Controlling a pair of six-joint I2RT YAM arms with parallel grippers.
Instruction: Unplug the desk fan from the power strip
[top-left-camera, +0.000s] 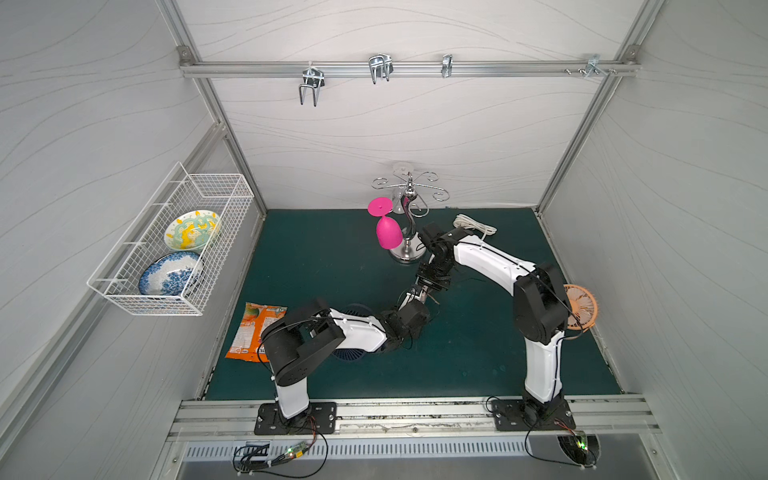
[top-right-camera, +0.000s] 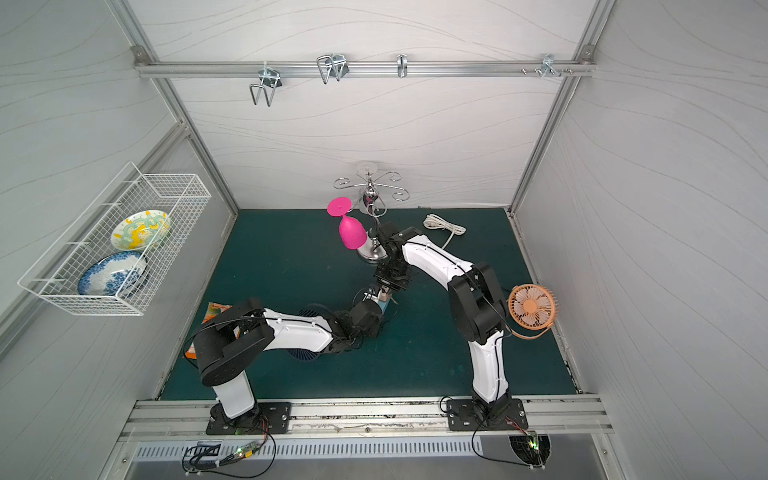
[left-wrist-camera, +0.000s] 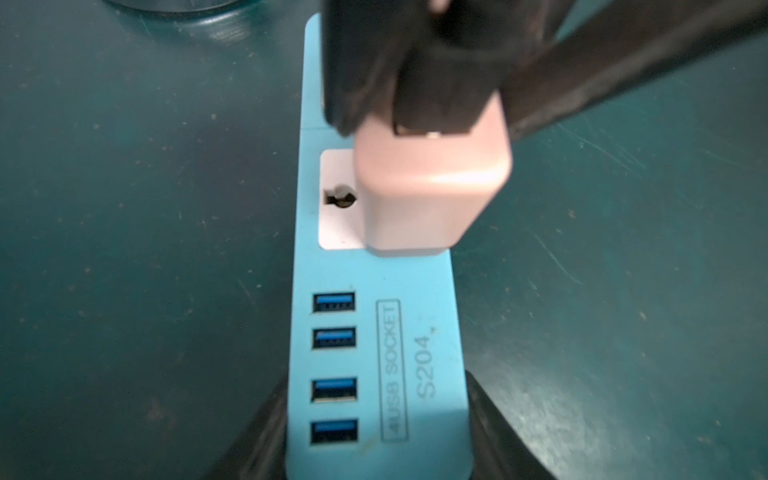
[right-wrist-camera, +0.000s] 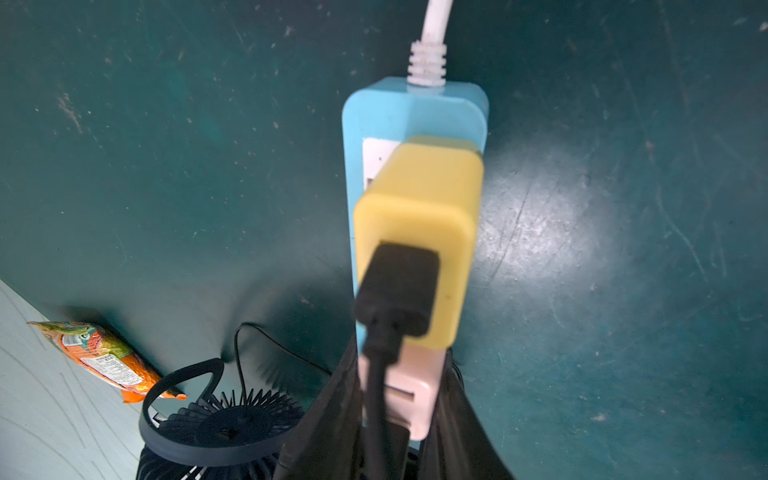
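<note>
The light blue power strip (left-wrist-camera: 376, 280) lies on the table, its USB end between the fingers of my left gripper, which is shut on it. A pink plug (left-wrist-camera: 424, 196) sits in one of its sockets. At that plug is my right gripper, with dark fingers on both sides; whether they press on it cannot be told. A yellow plug (right-wrist-camera: 420, 216) with a black connector (right-wrist-camera: 397, 288) and cable stands closer to the strip's cord end. An orange desk fan (top-right-camera: 533, 306) is at the right; a black fan (right-wrist-camera: 232, 424) shows at lower left.
Behind the right gripper stands a metal rack (top-left-camera: 408, 248) with a pink goblet (top-left-camera: 389, 233). An orange snack bag (top-left-camera: 248, 332) lies at the left. A coiled white cable (top-right-camera: 445, 225) rests at the back. The front right table is clear.
</note>
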